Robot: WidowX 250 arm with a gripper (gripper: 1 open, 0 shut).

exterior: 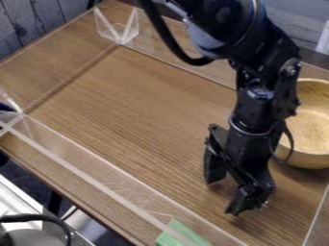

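The black gripper [229,184] hangs low over the wooden table [129,106] on the right side of the camera view, its fingers pointing down close to the surface. Whether it holds anything between the fingers is hard to make out against the dark parts. A light wooden bowl [309,125] sits just behind the gripper at the right edge, partly hidden by the arm.
Clear plastic edges run along the table's border. A green piece [180,235] lies at the front edge. The middle and left of the table are free. Cables and metal gear sit off the table at lower left.
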